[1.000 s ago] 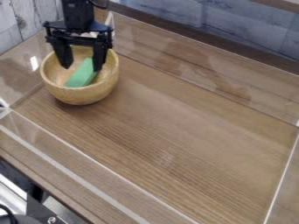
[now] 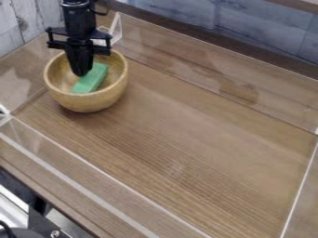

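Note:
A tan round bowl (image 2: 103, 96) sits on the wooden table at the upper left, holding a green object (image 2: 89, 80). The dark gripper (image 2: 77, 46) is over the bowl's back part, pointing down. Whether its fingers are open or shut is hard to tell at this size, and nothing held shows clearly.
The wooden table (image 2: 199, 139) is bare to the right and in front of the bowl. A whitish wall borders the table at the left and a dark blue-grey wall along the back.
Compared with about a second ago, the gripper looks narrower.

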